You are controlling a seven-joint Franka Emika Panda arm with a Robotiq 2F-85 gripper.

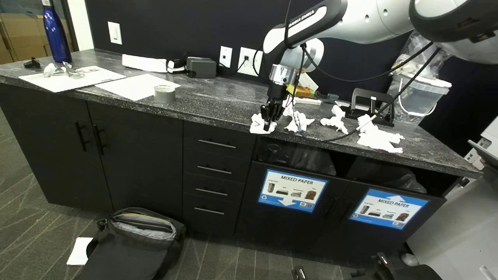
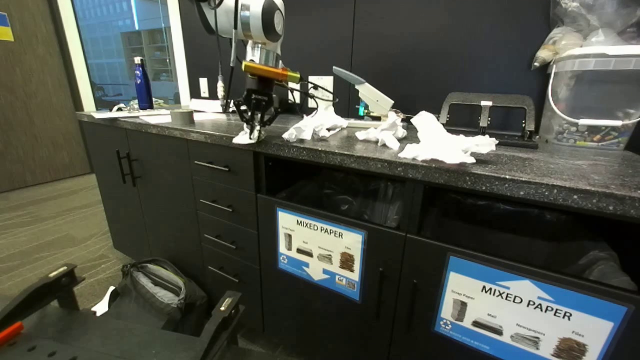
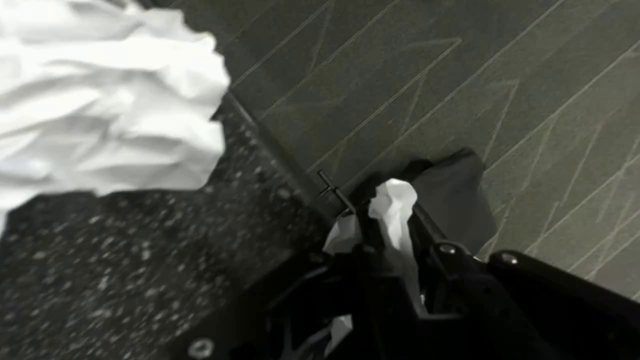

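At the counter's front edge, a crumpled white paper is pinched by my gripper, which is shut on it. From the other side, the same paper spreads just under the dark fingers. In the wrist view a white strip of paper sticks out from between the fingers, and the fingers hide the rest. Beside it, to the right in exterior view 1, lie more crumpled papers: one close by, one farther along and a larger one.
Below the counter are open bin slots above "MIXED PAPER" signs. A black hole punch and a clear bucket stand at the back right. A tape roll is on the left. A cable hangs before the papers.
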